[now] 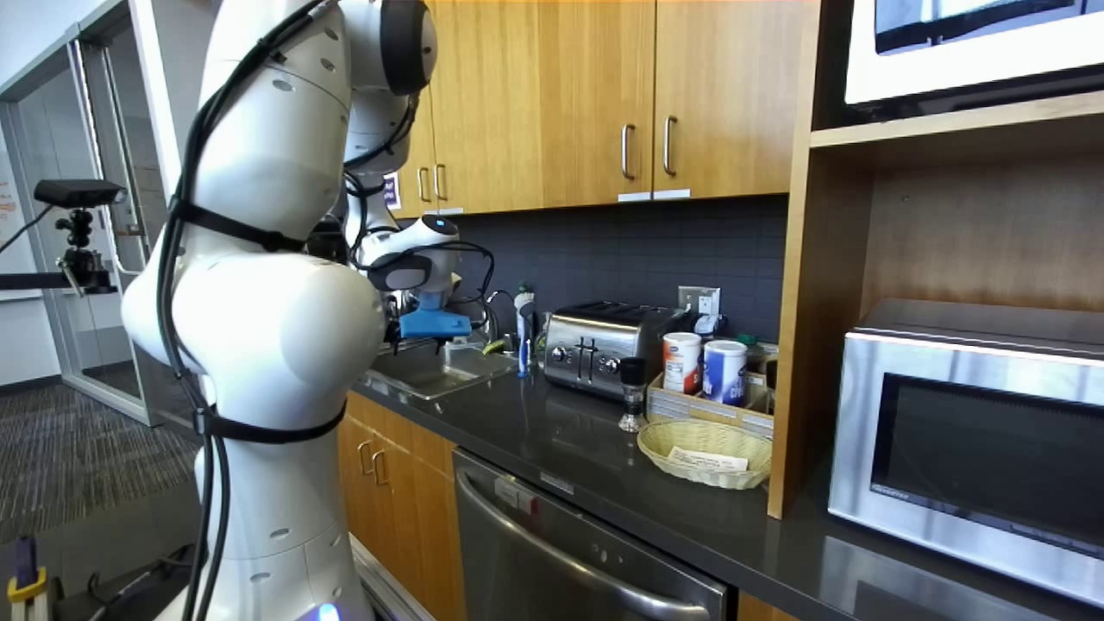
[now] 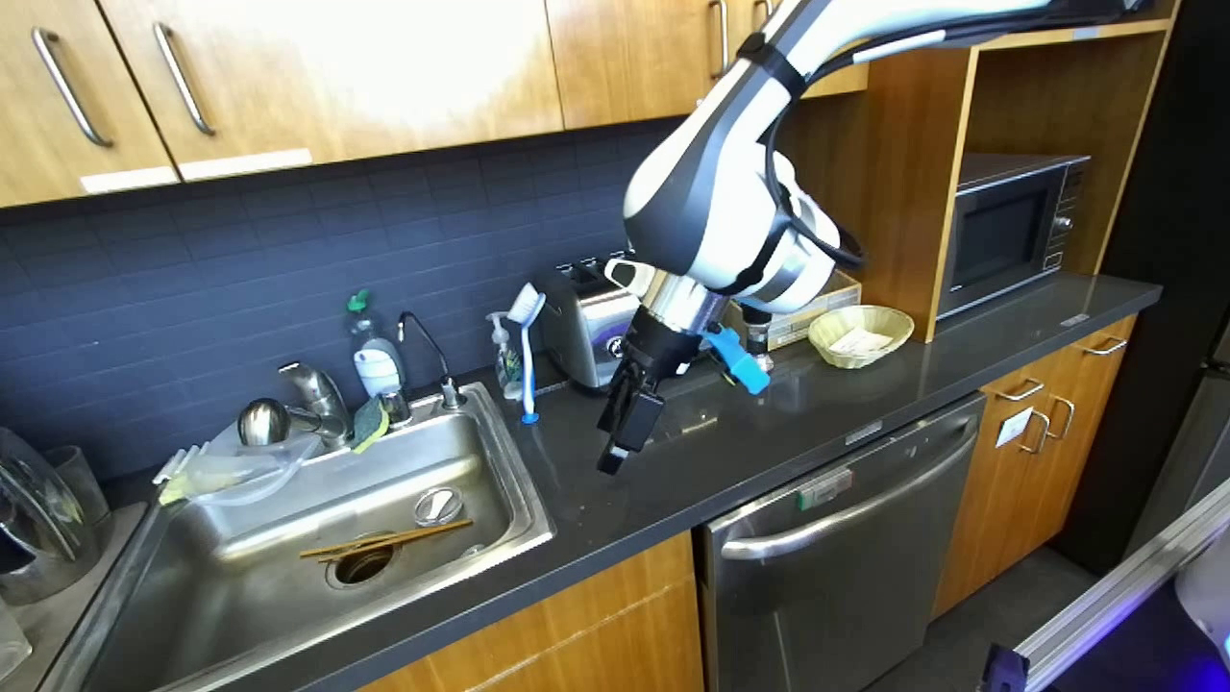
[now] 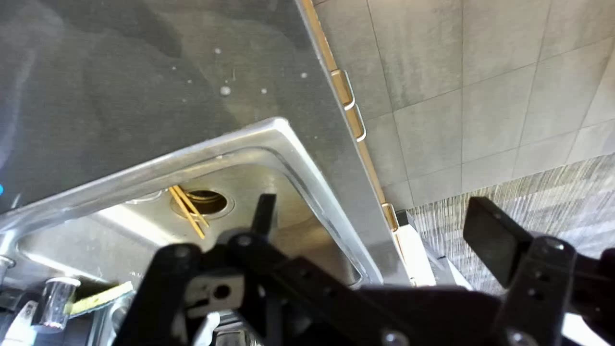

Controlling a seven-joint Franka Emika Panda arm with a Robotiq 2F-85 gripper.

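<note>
In the wrist view my gripper is open, its two black fingers wide apart with nothing between them. The second exterior view has the gripper [image 2: 623,438] tilted above the dark counter, to the right of the sink [image 2: 525,507]. A pair of wooden chopsticks [image 2: 386,542] lies in the sink basin, partly across the drain. From the wrist, the chopsticks [image 3: 187,210] appear left of the nearer finger, apart from it. In the first exterior view the fingers are hard to make out below the blue wrist part [image 1: 435,323].
Behind the gripper stand a toaster [image 2: 594,323] and an upright blue-and-white brush [image 2: 527,358]. A faucet [image 2: 311,409], soap bottle [image 2: 375,352] and sponge [image 2: 370,425] line the sink's back edge. Further right sits a wicker basket [image 2: 859,334]. The counter front is clear.
</note>
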